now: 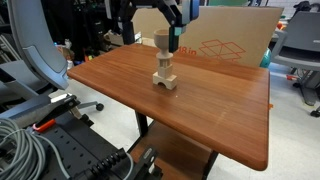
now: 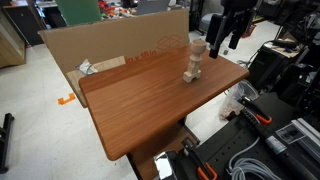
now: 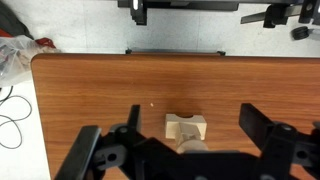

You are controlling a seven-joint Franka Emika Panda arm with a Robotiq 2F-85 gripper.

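Observation:
A tower of pale wooden blocks (image 1: 164, 72) stands upright on the brown table, with an arched base block (image 2: 190, 77) and a rounded cup-like piece (image 1: 162, 43) on top. My gripper (image 1: 151, 38) is open at about the height of that top piece, with its fingers spread wide. In exterior view 2 the gripper (image 2: 222, 36) appears to the right of the tower's top. From the wrist, the tower's base (image 3: 185, 122) shows between the spread fingers and lower in the picture. Nothing is held, and contact with the top piece cannot be made out.
The table (image 1: 215, 105) is otherwise bare, with wide free room on one side of the tower. A large cardboard sheet (image 2: 130, 45) stands along the far edge. Cables (image 1: 22, 150) lie by the robot's base.

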